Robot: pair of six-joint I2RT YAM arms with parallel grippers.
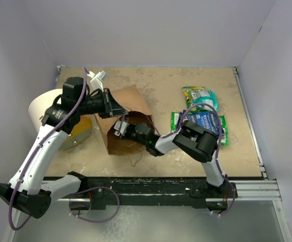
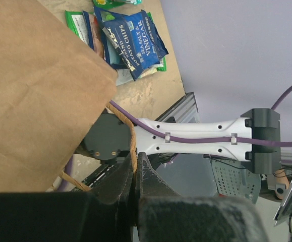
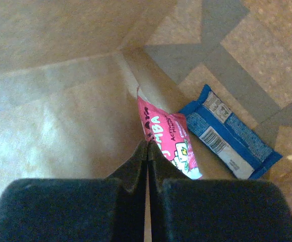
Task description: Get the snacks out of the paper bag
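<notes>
The brown paper bag [image 1: 133, 98] lies with its mouth facing the front right. Its twisted handle [image 2: 132, 132] runs between the tips of my left gripper, which is shut on it. My right gripper reaches inside the bag; its fingers are closed with nothing visible between them. Just beyond the tips, in the right wrist view, sits a pink snack packet [image 3: 168, 133], partly covered by the fingertips. Beside it lies a blue-wrapped bar [image 3: 229, 133]. Blue potato chip bags [image 2: 133, 40] and other packets are piled on the table, outside the paper bag.
A green and teal packet [image 1: 201, 98] rests behind the chip pile on the right. A cream and yellow rounded object [image 1: 80, 132] stands left of the bag, partly behind my left arm. The table's back middle [image 1: 161, 83] is clear.
</notes>
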